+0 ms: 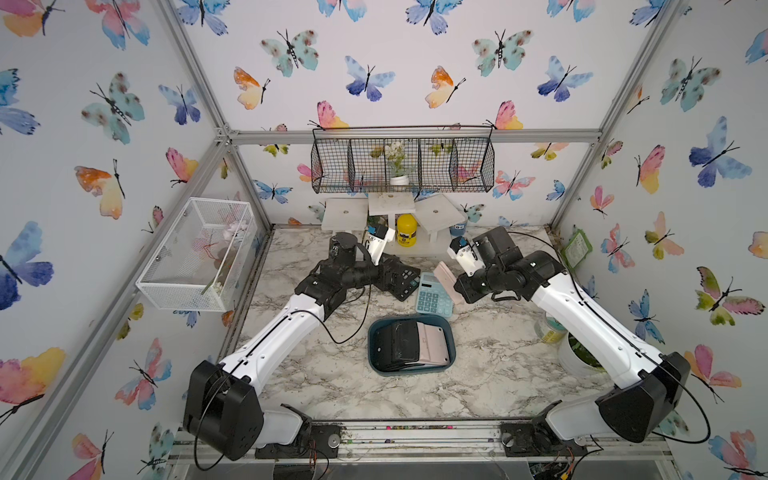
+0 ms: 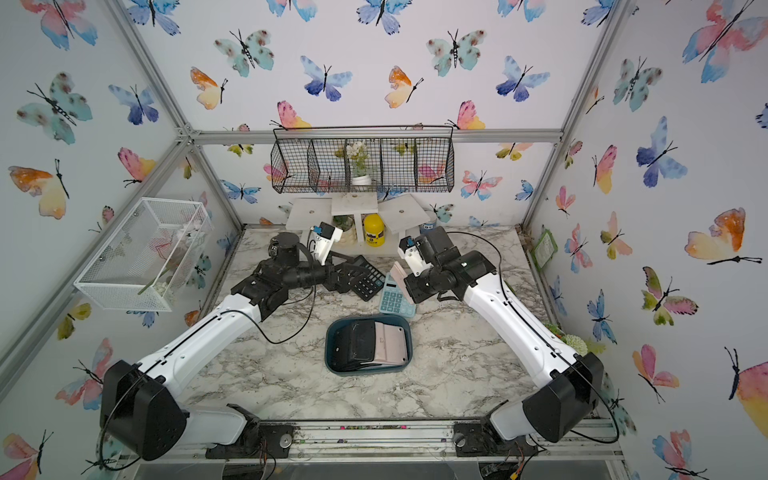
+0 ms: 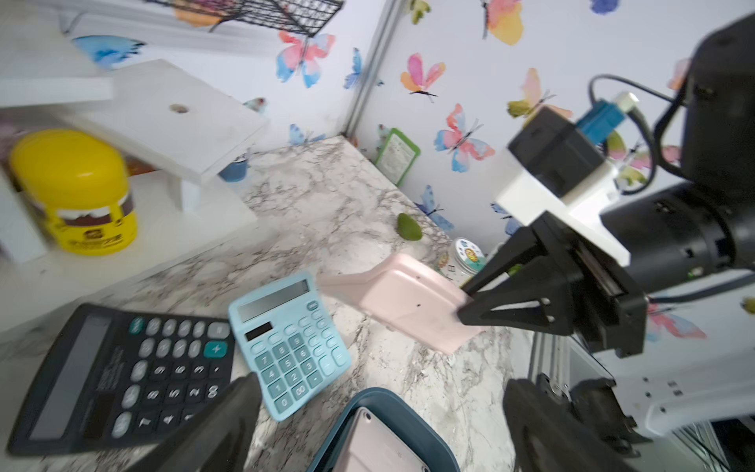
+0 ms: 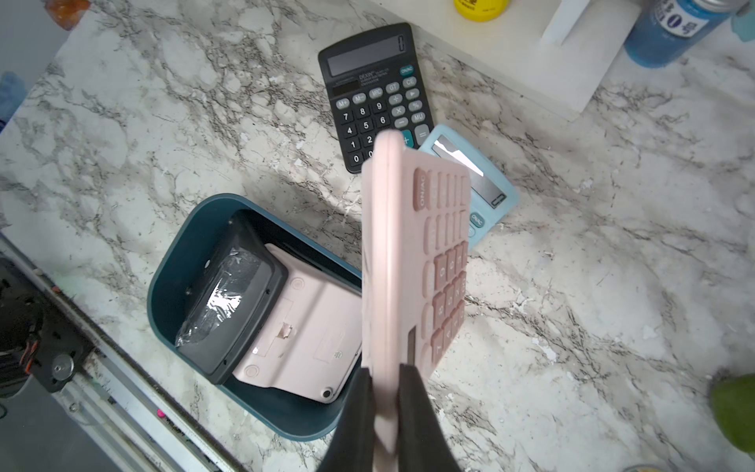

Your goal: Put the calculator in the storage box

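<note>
A pink calculator (image 4: 444, 259) hangs edge-on above the table, its edge between the fingers of my right gripper, which is shut on it. In the left wrist view that pink calculator (image 3: 409, 299) is held at its right end, tilted. On the table lie a black calculator (image 4: 376, 90) and a light blue calculator (image 3: 291, 342), side by side. The teal storage box (image 1: 373, 344) contains a black calculator (image 1: 397, 344) and a pink calculator (image 1: 433, 345). My left gripper is open, its blurred fingers empty, close to the table's black calculator.
Behind the calculators stands a white shelf (image 1: 344, 212) with a yellow container (image 1: 406, 230). A wire basket (image 1: 400, 164) hangs on the back wall. Table surface (image 1: 504, 376) to the right of the box is clear.
</note>
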